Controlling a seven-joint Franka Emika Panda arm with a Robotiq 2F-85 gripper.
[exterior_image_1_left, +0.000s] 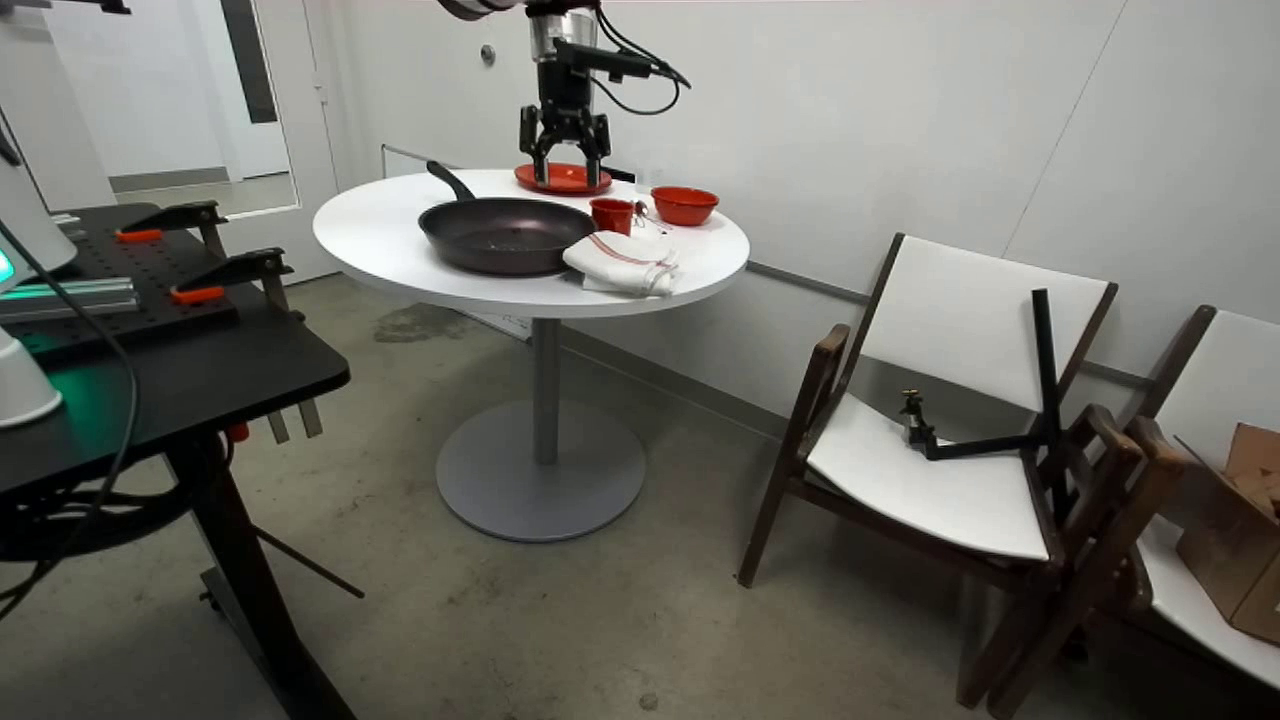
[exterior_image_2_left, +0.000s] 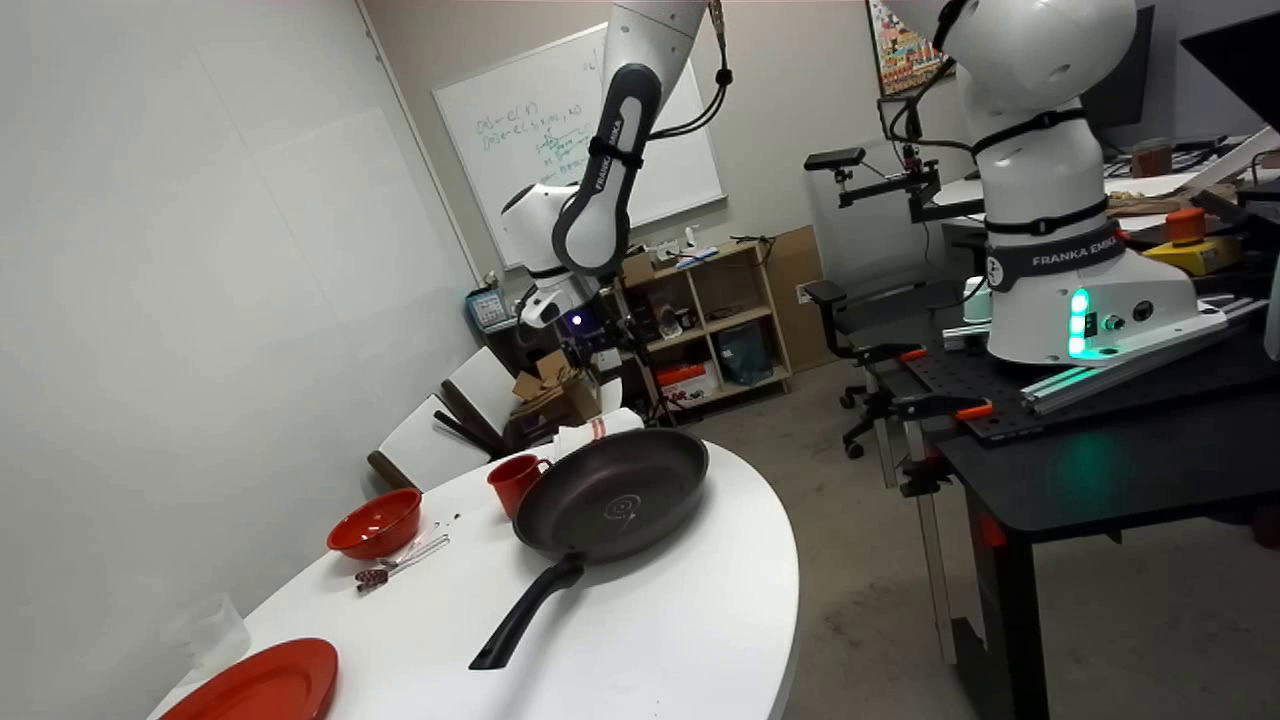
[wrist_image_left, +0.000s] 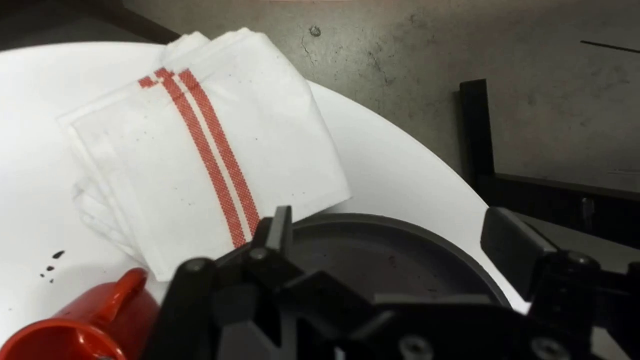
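My gripper (exterior_image_1_left: 567, 180) points down with its fingers spread and nothing between them. In the wrist view the same gripper hangs above the rim of a dark frying pan (wrist_image_left: 384, 258). A folded white towel (wrist_image_left: 240, 132) with red stripes lies against the pan's edge, and a red mug (wrist_image_left: 114, 324) is at the lower left. On the round white table (exterior_image_2_left: 708, 612), the pan (exterior_image_2_left: 618, 492) has its handle toward the exterior view 2 camera. The gripper hides part of the pan in the wrist view.
A red bowl (exterior_image_1_left: 685, 205) stands beyond the mug, with a whisk-like utensil (exterior_image_2_left: 402, 564) beside it. A red plate (exterior_image_2_left: 258, 684) and a clear cup (exterior_image_2_left: 214, 630) sit at another edge. Chairs (exterior_image_1_left: 948, 396) stand apart from the table.
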